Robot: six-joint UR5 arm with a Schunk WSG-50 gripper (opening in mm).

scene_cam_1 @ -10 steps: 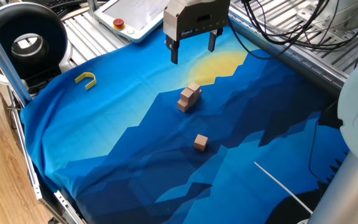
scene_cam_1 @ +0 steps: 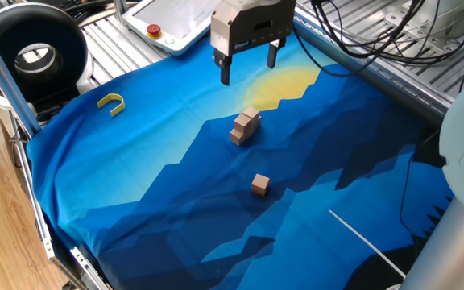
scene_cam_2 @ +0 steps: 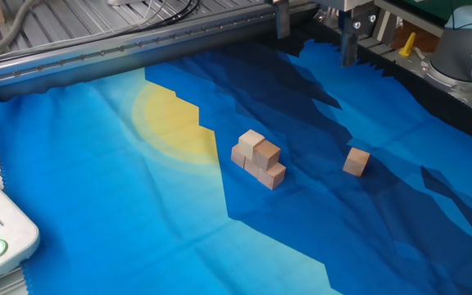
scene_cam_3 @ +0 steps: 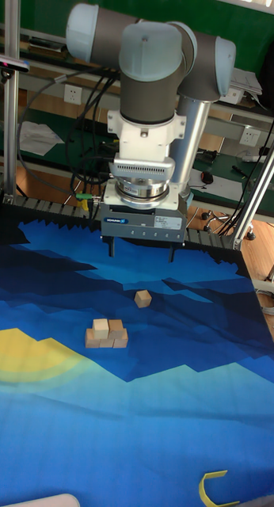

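My gripper [scene_cam_1: 249, 72] [scene_cam_2: 315, 47] [scene_cam_3: 142, 256] hangs in the air above the cloth, its two fingers wide apart and nothing between them. Below it, small wooden cubes form a stack [scene_cam_1: 246, 126] [scene_cam_2: 259, 161] [scene_cam_3: 106, 333], with a bottom row and two cubes side by side on top. One of the upper cubes [scene_cam_2: 251, 142] looks paler than the other [scene_cam_2: 267, 154]. A single loose cube [scene_cam_1: 260, 185] [scene_cam_2: 356, 161] [scene_cam_3: 142, 299] rests on the cloth apart from the stack. No finger touches any cube.
A blue, mountain-patterned cloth [scene_cam_1: 159, 153] covers the table with slight wrinkles. On it lies a yellow curved piece [scene_cam_1: 112, 104] [scene_cam_3: 213, 489]. A tablet with a red button [scene_cam_1: 153, 31] sits at the edge. Much of the cloth is bare.
My open gripper has shifted very slightly left and down in exterior view 1. The stack and the loose cube have stayed put.
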